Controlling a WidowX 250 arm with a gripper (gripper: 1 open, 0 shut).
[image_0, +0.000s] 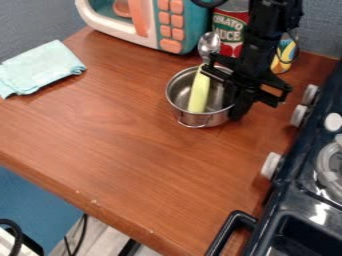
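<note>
A steel pot (198, 116) sits on the wooden table, holding a long pale yellow object (198, 93) that leans upright against its inside. My black gripper (227, 92) reaches down at the right side of the pot, partly over it and beside the yellow object. The yellow object is the handle of a spoon (210, 42), whose metal head sticks out over the back of the pot. Whether the fingers are open or shut, and what is between them, is hard to make out.
A black stove (311, 214) fills the right side. A toy microwave (140, 20), a tomato can (227, 32) and a yellow item (283, 58) stand at the back. A light blue cloth (39, 69) lies at the left. The table's front is clear.
</note>
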